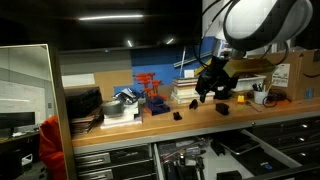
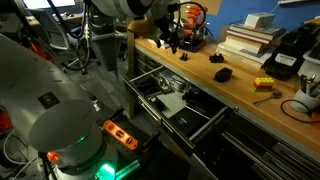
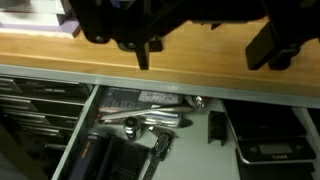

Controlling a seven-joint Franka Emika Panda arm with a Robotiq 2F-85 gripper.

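Note:
My gripper stands open above the front part of the wooden counter, as the first exterior view shows. In the wrist view its two dark fingers are spread wide, and nothing lies between them. Below it, an open drawer holds several tools. Among them the wrist view shows metal wrenches, a black-handled tool and a black device with a small display. Small dark objects rest on the counter, one of them a black item.
Stacked books stand toward the back of the counter. A red and yellow block and a white cup holding pens sit farther along. A cardboard box occupies the right end. The counter's front edge borders the open drawer.

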